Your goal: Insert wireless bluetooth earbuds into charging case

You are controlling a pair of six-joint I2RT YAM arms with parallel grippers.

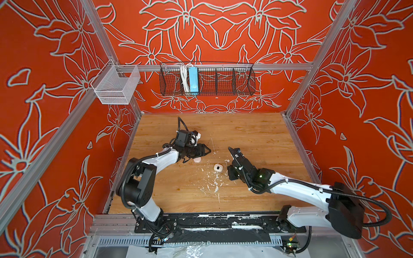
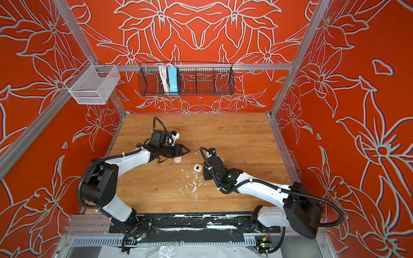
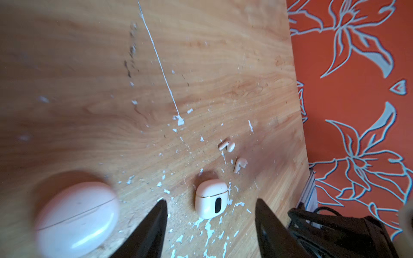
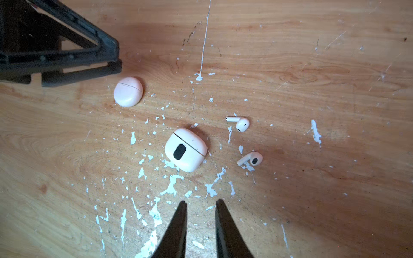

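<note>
On the table lies a pinkish-white charging case [image 4: 185,150], its lid closed and a dark oval on its front. Two loose earbuds lie to its right in the right wrist view: the upper earbud [image 4: 241,124] and the lower earbud [image 4: 255,158]. Above the table beside a second, rounder pink case [image 4: 128,92] hovers my left gripper [image 1: 208,150], part open with nothing between its fingers. My right gripper is also part open and empty, above the table just right of the charging case. From the top left view the right arm hides one of the earbuds.
Pale scuffs and flakes mark the table [image 1: 172,197] around the case. A black wire basket [image 1: 206,81] with a blue box [image 1: 193,80] hangs on the back wall, and a white basket [image 1: 116,86] hangs at left. The table's back is clear.
</note>
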